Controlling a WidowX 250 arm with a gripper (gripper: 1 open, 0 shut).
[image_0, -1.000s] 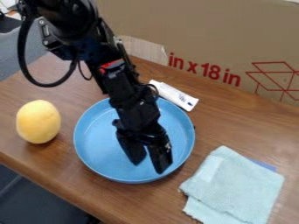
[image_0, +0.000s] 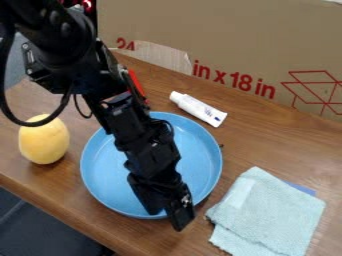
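Observation:
The black arm reaches down from the top left over a blue plate (image_0: 102, 170). Its gripper (image_0: 167, 208) is low at the plate's front right rim, open, with its fingertips pointing toward the table. Whether anything lies between or under the fingers is hard to see. A yellow oval object (image_0: 43, 140) stands on the wooden table left of the plate. A folded pale blue cloth (image_0: 267, 215) lies to the right of the gripper. A white tube (image_0: 198, 108) lies behind the plate.
A cardboard box (image_0: 241, 50) stands along the back. The wooden table (image_0: 267, 145) is clear at the middle right. The table's front left edge drops to a dark area.
The gripper has moved forward and down in the picture, from over the plate's middle right to its front rim. The blue plate has slid a little toward the front; the other things have stayed in place.

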